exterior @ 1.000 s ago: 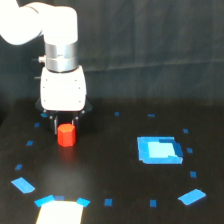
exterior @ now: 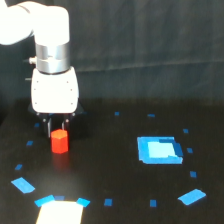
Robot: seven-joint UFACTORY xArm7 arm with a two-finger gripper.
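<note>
A small red many-sided block (exterior: 60,141) is at the left side of the dark table, just below the white arm's hand in the picture. My gripper (exterior: 57,124) points down right at the block's upper edge. Its dark fingertips blend into the black background, and the block covers part of them. Whether the fingers grip the block or only stand against or behind it cannot be made out. It is also unclear whether the block touches the table.
To the right lies a blue-taped square (exterior: 160,150) with a pale centre. A whitish box-like object (exterior: 60,213) is at the bottom left edge. Blue tape strips (exterior: 192,197) and small blue marks dot the table. The middle of the table is clear.
The hand has shifted left and slightly lower in the picture. The red block has also moved left and toward the bottom of the picture, staying close to the fingers.
</note>
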